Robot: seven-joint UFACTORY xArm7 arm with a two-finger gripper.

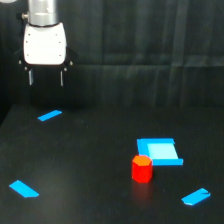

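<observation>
A red-orange block [142, 170], roughly cylindrical or many-sided, stands upright on the black table, right of centre. Directly behind it lies a blue square with a pale middle [162, 151]; the block hides part of its front left edge. Whether the square is a flat marking or a shallow tray, I cannot tell. My white gripper [46, 77] hangs high at the upper left, far from the block. Its two thin fingers stand wide apart, with nothing between them.
Strips of blue tape mark the table: a far-left strip [50, 115], a near-left strip [24, 188] and a near-right strip [196, 197]. A dark curtain [140, 50] closes off the back. The table's left and middle are clear.
</observation>
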